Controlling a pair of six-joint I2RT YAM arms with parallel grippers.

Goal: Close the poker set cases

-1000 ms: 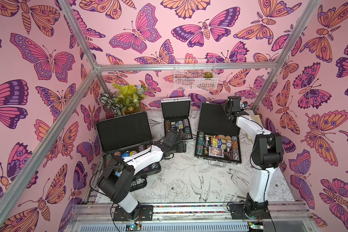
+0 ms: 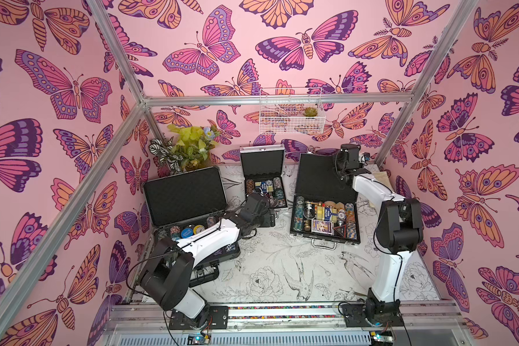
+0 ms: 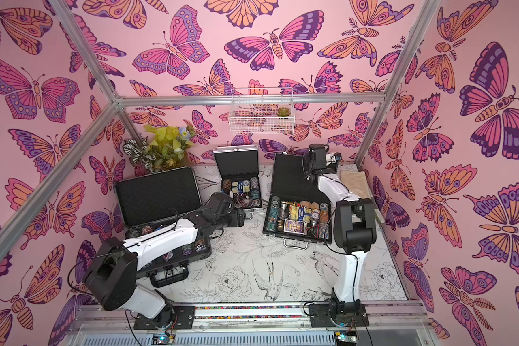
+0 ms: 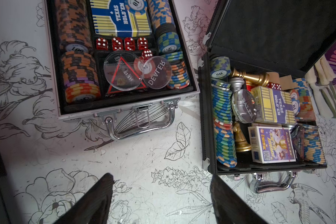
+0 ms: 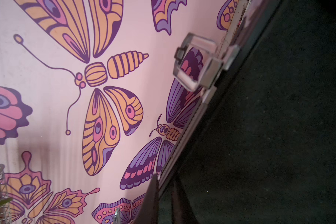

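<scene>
Three poker cases stand with lids up: a large one at left (image 2: 184, 196), a small silver one at the back middle (image 2: 262, 161) and a black one at right (image 2: 317, 176), all showing chips and cards. My left gripper is open, low over bare table in front of the small case's handle (image 4: 140, 132). My right gripper is at the upper edge of the right case's lid (image 5: 257, 112), fingertips close together at the rim; whether it grips is unclear.
A plant (image 2: 187, 144) stands at the back left, a wire basket (image 2: 291, 124) hangs on the back wall, and cloth lies behind the right arm. The front middle of the table is clear.
The left arm has shifted slightly over the last second. The right arm and the lids show little visible change.
</scene>
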